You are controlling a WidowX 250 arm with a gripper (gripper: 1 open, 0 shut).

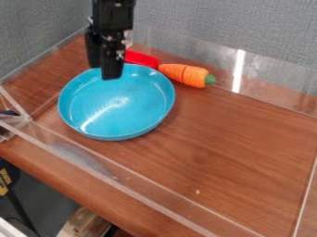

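Note:
My black gripper [109, 67] hangs down from the top of the camera view, its tip over the back rim of a blue round plate [117, 106]; whether its fingers are apart is hard to tell. Behind the plate lie a red object [141, 58], partly hidden by the gripper, and an orange carrot [183, 74] with a green top, to the right of the red object.
The wooden table [223, 162] is bare on the right and front. Clear plastic walls run along its back and left edges. A dark object [7, 125] sits at the left edge.

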